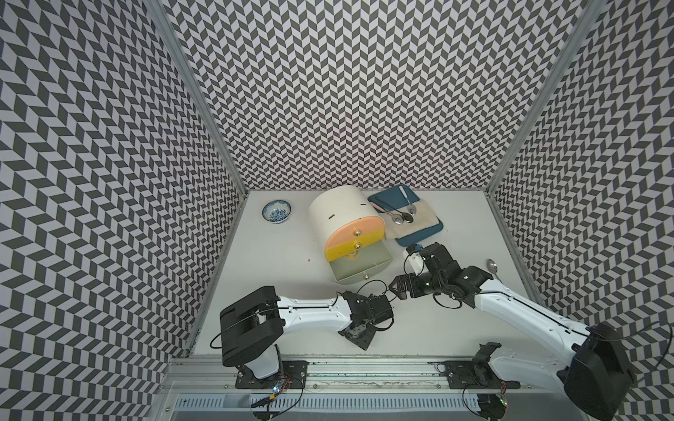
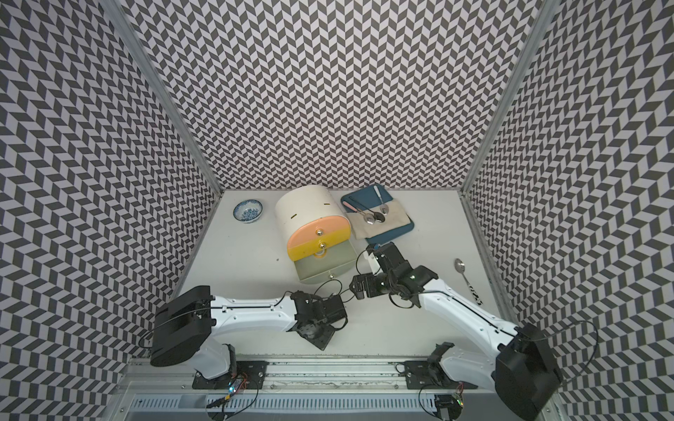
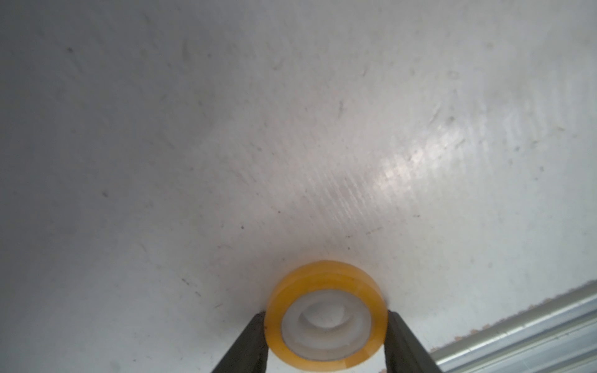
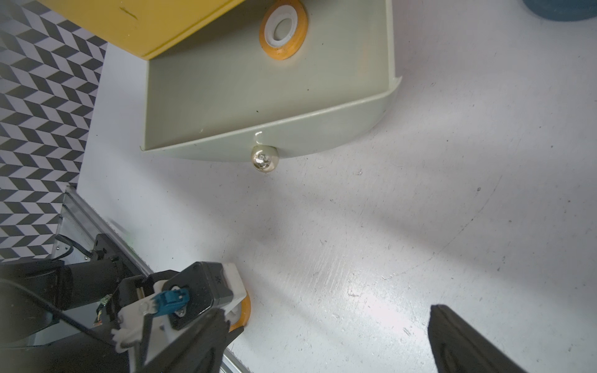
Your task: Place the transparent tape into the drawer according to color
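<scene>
In the left wrist view, a yellow tape roll [image 3: 326, 275] with a white core lies between the fingertips of my left gripper, which is shut on it, one finger against each side. Part of that roll also shows past the left arm in the right wrist view. The bottom drawer [image 4: 335, 124], pale green with a silver knob [image 4: 265, 158], is pulled out below the yellow drawer [image 1: 339, 250]. Inside it rests another yellow tape roll [image 4: 299, 37]. My right gripper stands open over bare table, nothing between its fingers, in front of the drawer.
The white rounded cabinet [image 1: 344, 209] stands at the table's middle. Behind the right arm are a blue and beige cloth [image 1: 425, 224] with several utensils, and a spoon [image 1: 492, 266] at the right. A patterned bowl [image 1: 276, 210] sits back left. The left side is otherwise clear.
</scene>
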